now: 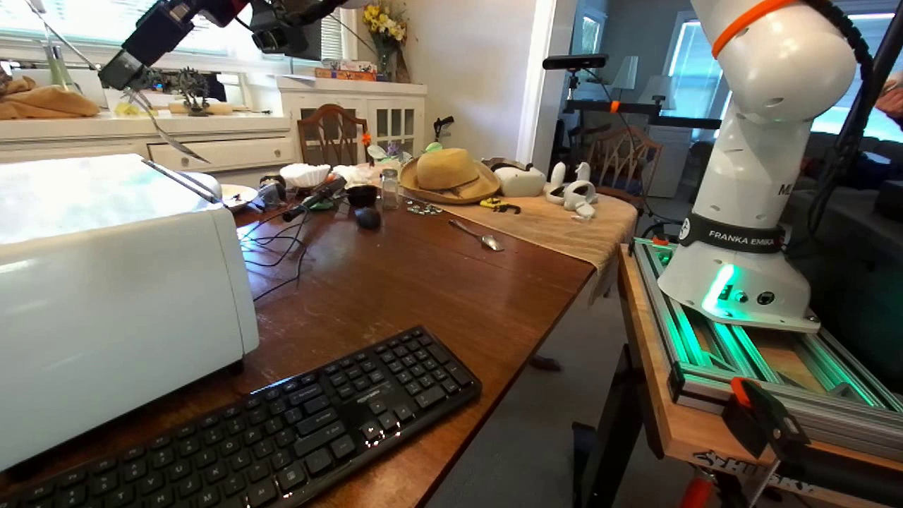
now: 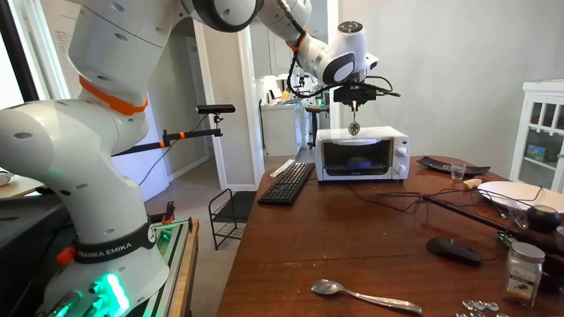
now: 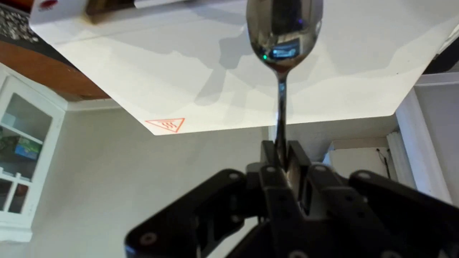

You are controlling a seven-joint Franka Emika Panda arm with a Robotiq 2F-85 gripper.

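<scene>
A metal spoon (image 3: 284, 38) is pinched by its handle in my gripper, which is shut on it; its bowl points away from the fingers. In exterior view 2 my gripper (image 2: 354, 103) hangs above the white toaster oven (image 2: 399, 134), and the held spoon (image 2: 354, 127) points downward, overlapping the oven's top front edge. Exterior view 1 shows the spoon (image 1: 169, 140) tilted above the oven's top (image 1: 76, 190), apart from it. On the wooden table lies a second spoon (image 2: 365, 298), near the front in exterior view 2.
A black keyboard (image 2: 288, 182) lies beside the oven. Cables, a mouse (image 2: 453, 250), a glass jar (image 2: 523, 274), a black tray (image 2: 439, 164) and a white plate (image 2: 523, 194) occupy the table's other side. The central table top (image 2: 317, 232) is clear.
</scene>
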